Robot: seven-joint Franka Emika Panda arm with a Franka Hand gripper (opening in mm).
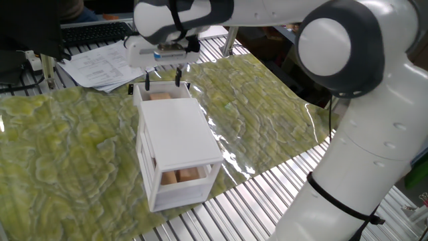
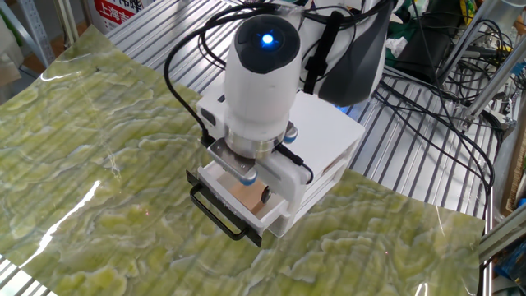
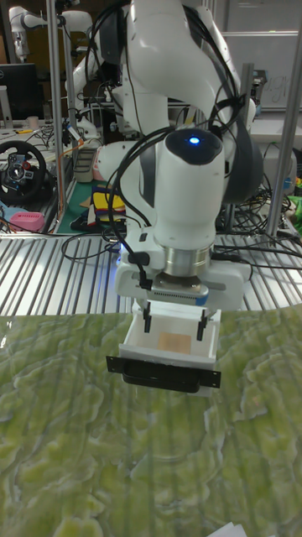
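A white cabinet (image 1: 177,134) stands on the green marbled sheet with its white drawer (image 3: 134,338) pulled out. The drawer front carries a black handle (image 2: 215,215). Inside the drawer lies a tan block (image 3: 175,343), partly hidden by the arm in the second exterior view. Over the open drawer hangs my gripper (image 3: 174,328), its two dark fingers (image 1: 147,82) well apart and pointing down. Nothing shows between them. The fingertips are at about the height of the drawer's rim, with the block lower down; whether they touch the drawer walls I cannot tell.
Brown pieces (image 1: 187,174) show through the cabinet's open rear. Papers (image 1: 100,65) and a keyboard (image 1: 97,32) lie beyond the drawer in the first exterior view. The green sheet (image 1: 60,161) is clear on both sides of the cabinet.
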